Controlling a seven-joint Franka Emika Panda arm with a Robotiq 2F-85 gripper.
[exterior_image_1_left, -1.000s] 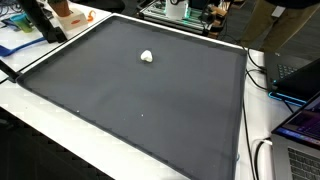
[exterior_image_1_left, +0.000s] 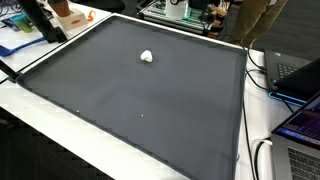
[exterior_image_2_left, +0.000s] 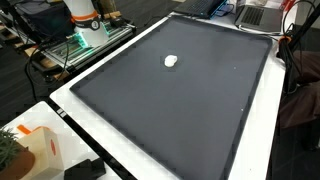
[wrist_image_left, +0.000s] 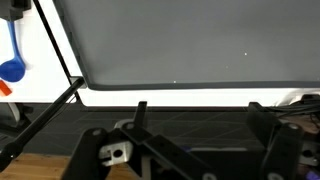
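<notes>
A small white object (exterior_image_1_left: 147, 56) lies on the dark grey mat toward its far side in exterior view 1. The same white object (exterior_image_2_left: 170, 61) shows left of the mat's middle in exterior view 2. My gripper appears only in the wrist view, its two dark fingers set wide apart with nothing between them. Below it are the mat's edge and a white table strip; the white object is outside that view. The arm's base (exterior_image_2_left: 88, 22) is visible at the upper left of exterior view 2.
The mat (exterior_image_1_left: 150, 105) is otherwise bare. Laptops (exterior_image_1_left: 298, 125) and cables line the right side in exterior view 1. A terracotta pot (exterior_image_2_left: 38, 150) sits at the lower left corner in exterior view 2. A blue spoon (wrist_image_left: 13, 68) lies at the wrist view's left.
The person at the upper right of exterior view 1 has shifted, showing less of themselves now. The white object and the mat have stayed put.
</notes>
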